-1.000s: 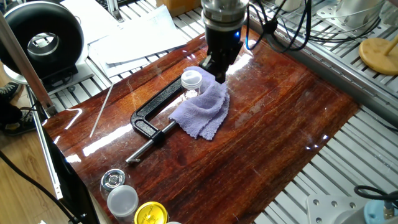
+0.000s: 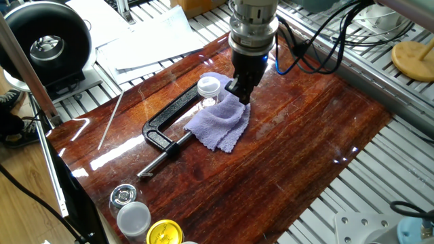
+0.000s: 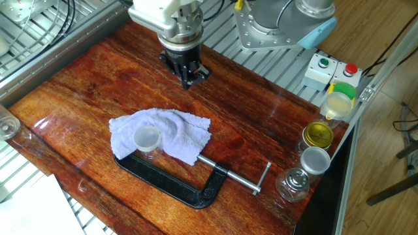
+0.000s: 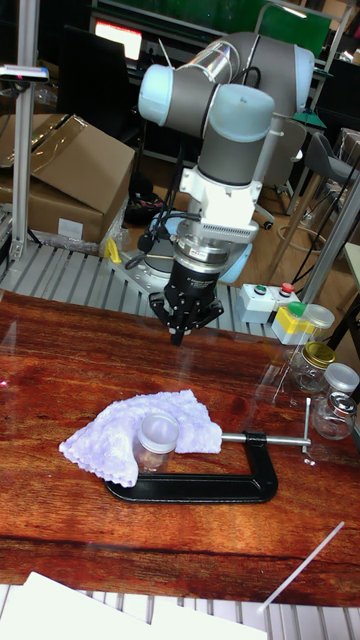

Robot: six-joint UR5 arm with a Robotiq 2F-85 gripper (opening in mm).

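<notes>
A lilac cloth [image 3: 179, 134] lies rumpled on the dark wooden table, partly over a black C-clamp [image 3: 163, 183]. The clamp's screw and T-handle [image 3: 251, 183] stick out past the cloth. A small clear jar with a whitish lid [image 4: 159, 432] stands upright by the cloth, within the clamp's frame; whether cloth lies under it I cannot tell. My black gripper [image 3: 187, 85] hangs pointing down over the robot's side of the table, apart from the cloth in exterior views 2 and 3. Its fingers [image 4: 179, 333] look drawn together, with nothing visible between them.
Several lidded clear jars line one table edge, among them a gold-lidded jar [image 3: 319, 135] and a white-lidded jar [image 3: 315, 160]. A thin white stick [image 4: 301, 565] lies near another edge. Bare tabletop [image 2: 298, 149] stretches beyond the cloth.
In exterior view 1 my gripper has shifted right and somewhat lower in the picture. The cloth, clamp and jars have stayed in place.
</notes>
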